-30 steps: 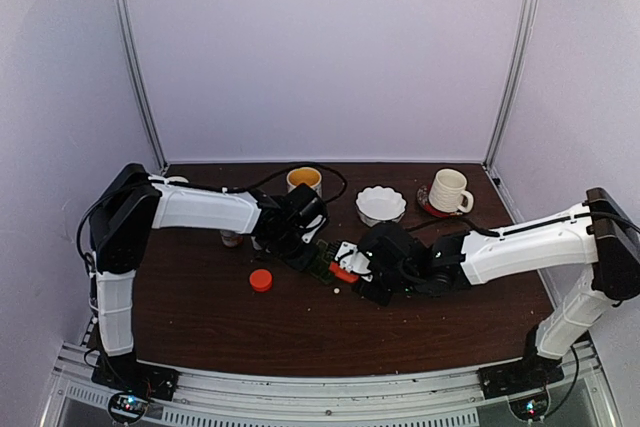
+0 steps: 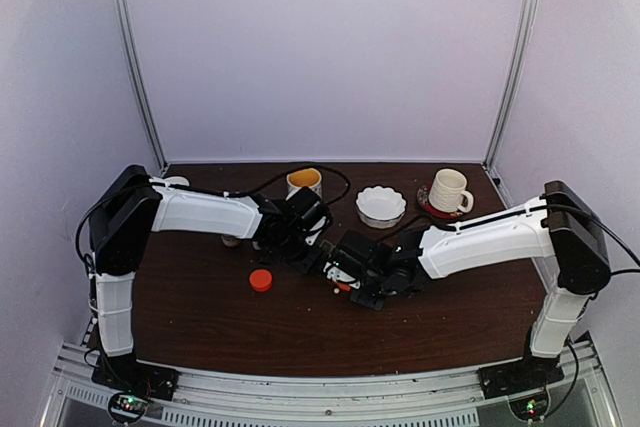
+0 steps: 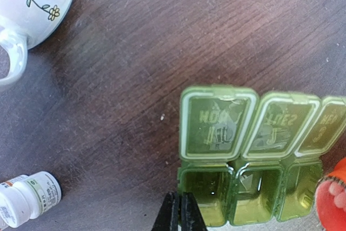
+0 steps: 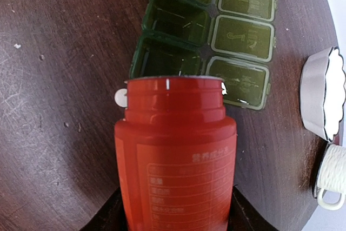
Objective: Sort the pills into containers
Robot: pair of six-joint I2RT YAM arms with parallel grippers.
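Observation:
A green pill box [image 3: 219,125] lies on the table with several lids flipped back and the compartments facing up. My left gripper is shut at the corner of the MON compartment; whether it pinches the wall I cannot tell. My right gripper is shut on a red bottle [image 4: 175,155], uncapped and tilted, its mouth toward the box. Pink pills [image 3: 339,192] show inside that mouth, beside the third compartment. One white pill [image 4: 121,98] rests on the table by the box. The red cap [image 2: 261,280] lies apart on the left.
White pill bottles [image 3: 38,194] lie to the left of the box. Behind the arms stand a mug [image 2: 304,181], a white fluted bowl [image 2: 381,207] and a cream cup [image 2: 450,190] on a red saucer. The front of the table is clear.
My right arm has moved left with the red bottle, which now sits closer to the left gripper, over the pill box area. The left arm has barely moved.

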